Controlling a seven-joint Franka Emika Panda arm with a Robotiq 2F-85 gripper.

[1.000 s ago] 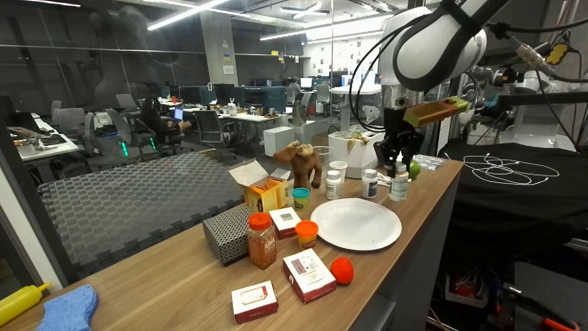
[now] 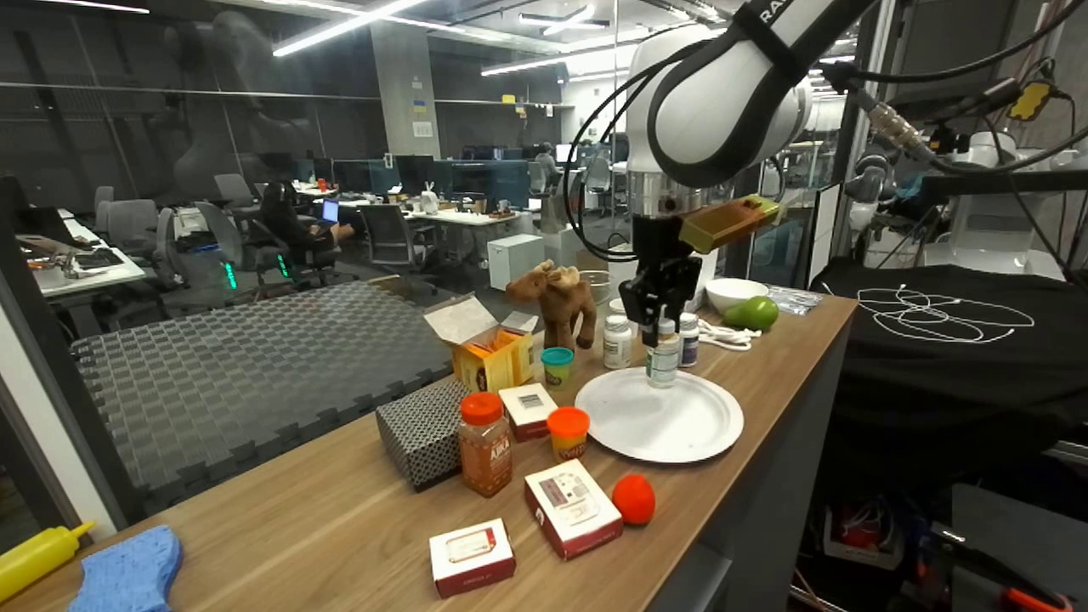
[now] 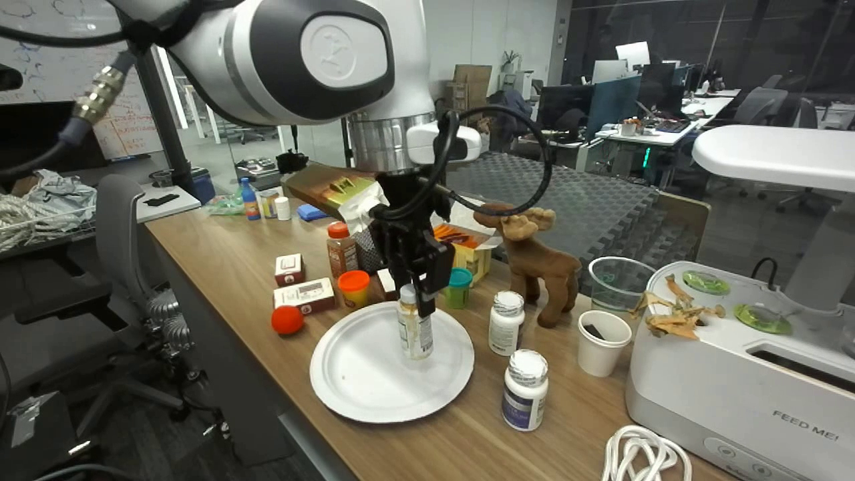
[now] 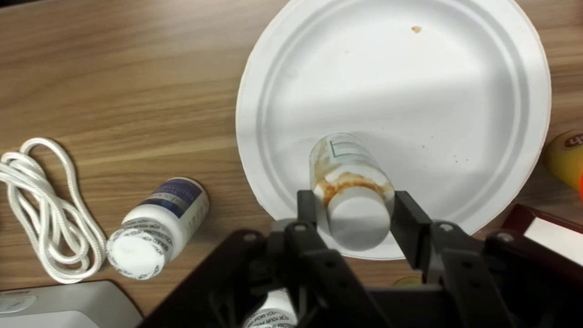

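Observation:
My gripper is shut on a white-capped bottle [image 4: 350,164], one finger on each side of its cap end. The bottle's pale label carries brown stains around the neck. In exterior view 2 the bottle [image 3: 416,333] stands nearly upright over the white plate [image 3: 353,389], inside its rim toward the pill bottles. Whether its base touches the plate or hangs just above, I cannot tell. Exterior view 1 shows the gripper [image 2: 660,316] pointing down at the far part of the plate [image 2: 663,433].
Beside the plate stand a purple-labelled pill bottle [image 3: 525,393] and another white bottle [image 3: 506,325]. An orange-lidded tub [image 2: 568,433], a red ball [image 2: 634,500] and boxes crowd its other side. A white cord [image 4: 54,218] lies near the grey-white appliance [image 3: 705,377].
The arm has moved left in exterior view 1, carrying the bottle from the table's right side beyond the plate to a place over it. The other objects have stayed put.

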